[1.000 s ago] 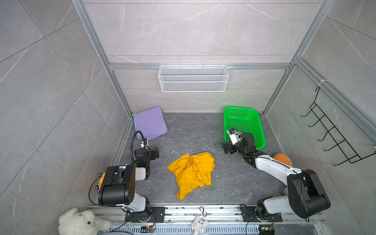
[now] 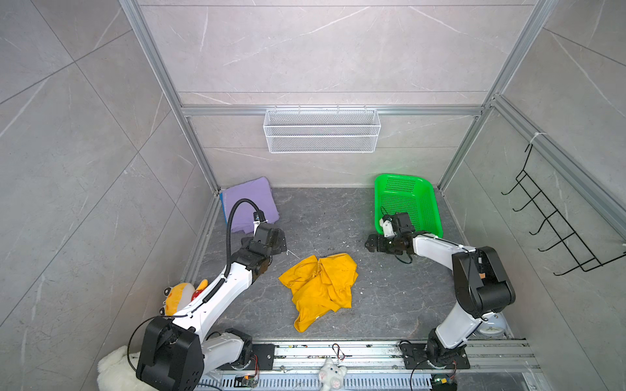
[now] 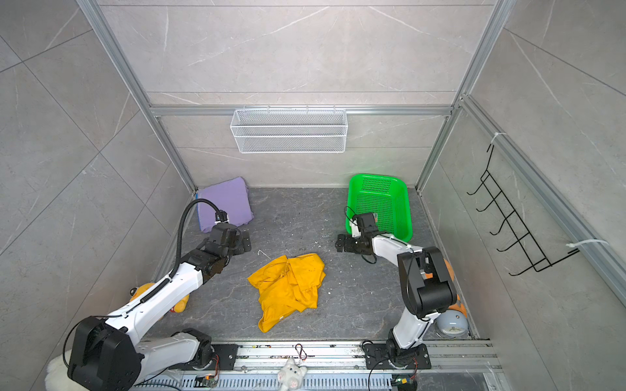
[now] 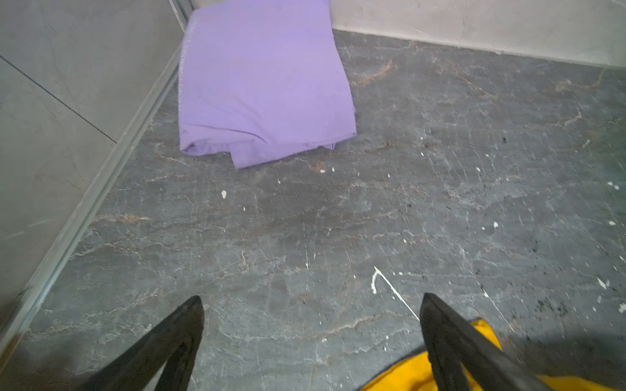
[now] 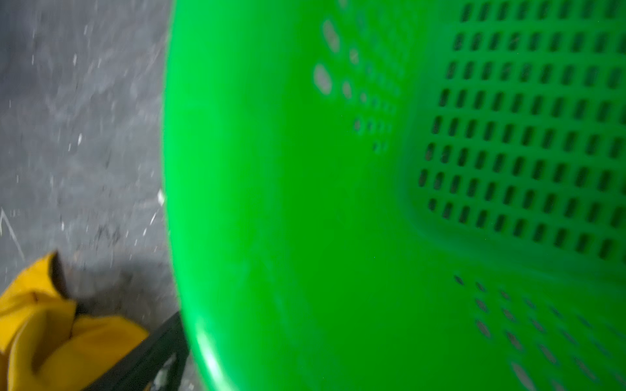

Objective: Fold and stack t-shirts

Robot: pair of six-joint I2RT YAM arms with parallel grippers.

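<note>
A crumpled orange-yellow t shirt (image 2: 320, 286) lies in the middle of the floor, its lower corner pointing to the front. At the back left, a folded purple cloth (image 4: 267, 78) rests flat by the wall, with a sliver of blue beneath its left edge. My left gripper stands open between the two, its fingers spread over bare floor with the yellow shirt's edge by the right finger. Beside the green basket's near left edge is my right gripper (image 3: 345, 243), with nothing held; only a dark part of it shows in the right wrist view.
The green basket (image 5: 228, 195) stands at the back right, its visible floor empty. A white wire shelf (image 2: 322, 131) hangs on the back wall, and a black hook rack (image 2: 554, 221) on the right wall. Bare floor separates the purple pile from the basket.
My left arm has stretched out and its gripper has shifted right. The right arm has swung inward, its gripper staying near the basket. The basket slid slightly back; the shirts lie unchanged.
</note>
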